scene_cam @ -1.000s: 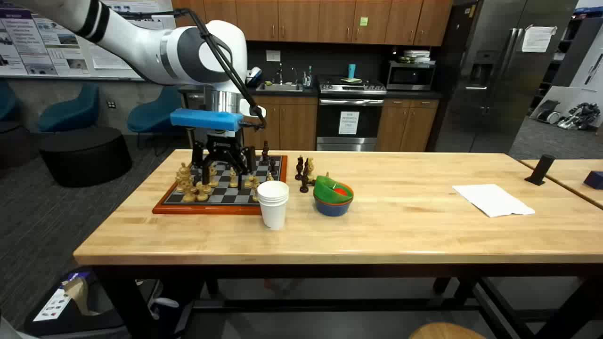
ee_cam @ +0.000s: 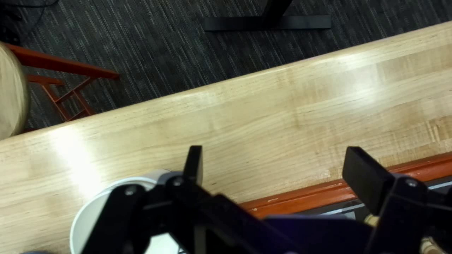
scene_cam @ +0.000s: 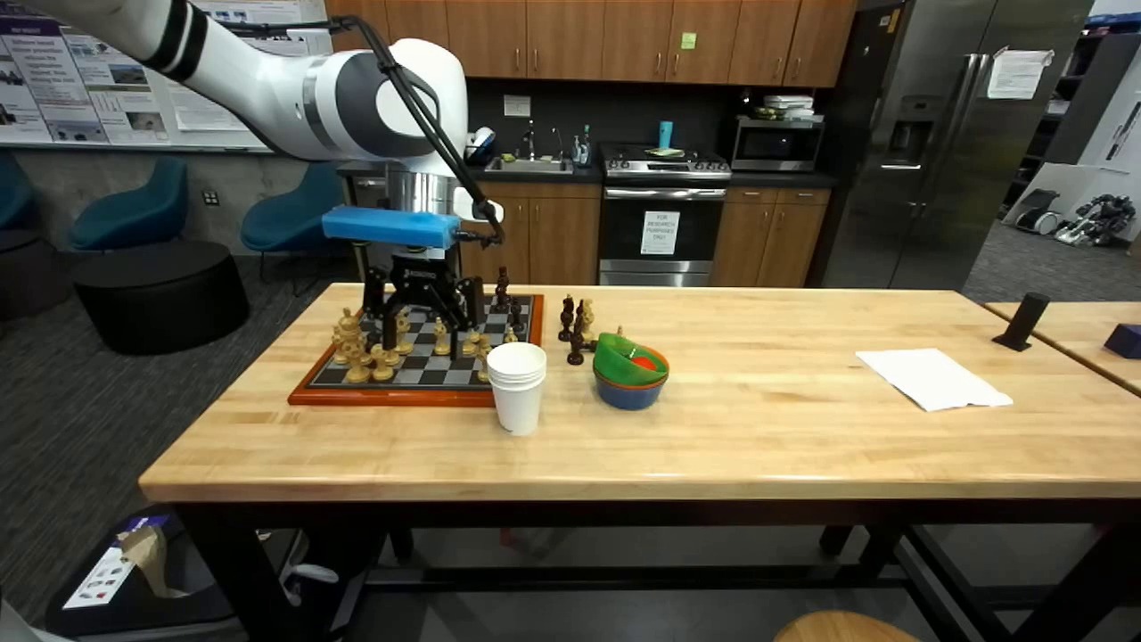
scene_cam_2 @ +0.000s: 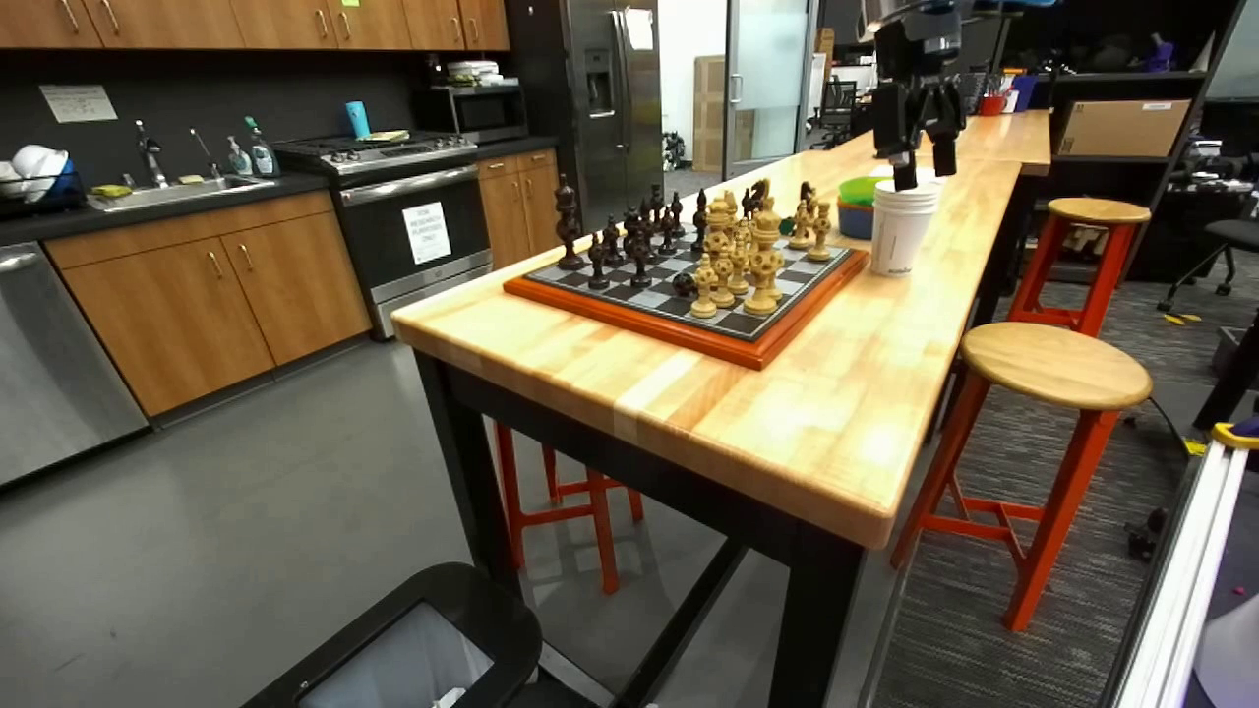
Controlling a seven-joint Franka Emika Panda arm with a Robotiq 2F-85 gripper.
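Note:
My gripper (scene_cam: 419, 341) hangs fingers down in front of the chessboard (scene_cam: 430, 398) in exterior view 1. Its fingers stand wide open, with bare tabletop and the chessboard's orange edge showing between them in the wrist view. White stacked paper cups (scene_cam: 518, 390) stand upright on the table beside the board; in the wrist view their rim (ee_cam: 80, 220) lies partly under the left finger (ee_cam: 194, 165). Light pieces (scene_cam_2: 763, 254) and dark pieces (scene_cam_2: 568, 224) stand on the board. Nested bowls (scene_cam: 628, 394), with a green one tilted on top, sit right of the cups.
A few chess pieces (scene_cam: 575, 341) stand off the board near the bowls. A white paper (scene_cam: 932, 379) and a black stand (scene_cam: 1023, 321) lie to the right, with clear wood between. Stools (scene_cam_2: 1053, 368) flank the table's long edge.

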